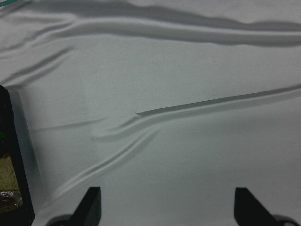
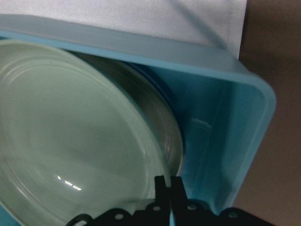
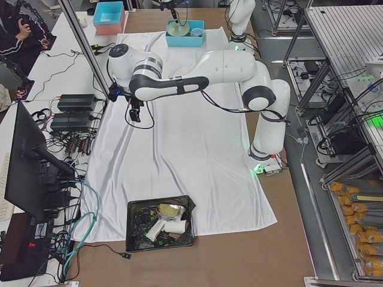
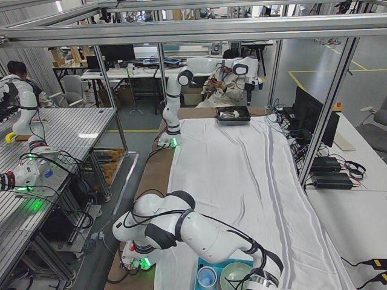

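Observation:
A pale green plate (image 2: 70, 127) sits in a light blue bin (image 2: 221, 141), tilted over a metal dish (image 2: 162, 127). My right gripper is shut on the plate's right rim. The bin (image 3: 184, 42) also holds a small blue cup (image 4: 206, 278), seen in the camera views. My left gripper is open above the white cloth (image 1: 188, 70), with nothing between its fingers; in the camera left view it hangs over the cloth's left part.
A black crate (image 3: 137, 239) with wrappers, rolls and a sponge stands at the near end of the cloth. A monitor (image 3: 27, 167), cables and power units line the left side. The middle of the cloth is clear.

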